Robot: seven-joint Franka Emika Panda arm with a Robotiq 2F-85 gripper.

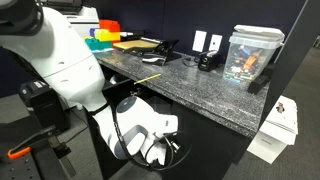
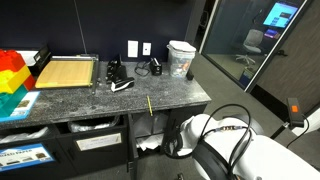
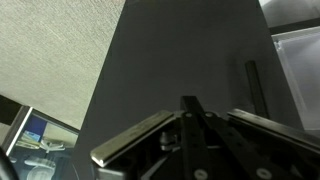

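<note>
In the wrist view my gripper is shut at the bottom of the picture, with nothing visible between its fingertips. Beyond it stands a flat dark panel (image 3: 180, 65) bearing a slim black bar, handle-like (image 3: 256, 88), to the right of the fingers. A gap shows between that bar and my gripper. In exterior view 1 the white arm (image 1: 135, 125) bends low beneath the counter's edge; its gripper end is dark and hard to make out there.
Above the arm runs a grey stone counter (image 1: 215, 100) holding a clear tub of colourful items (image 1: 250, 55). A yellow stick (image 2: 150, 104) juts over its front edge. Clear plastic bins (image 3: 300, 60) sit right of the panel, carpet (image 3: 50, 45) at left.
</note>
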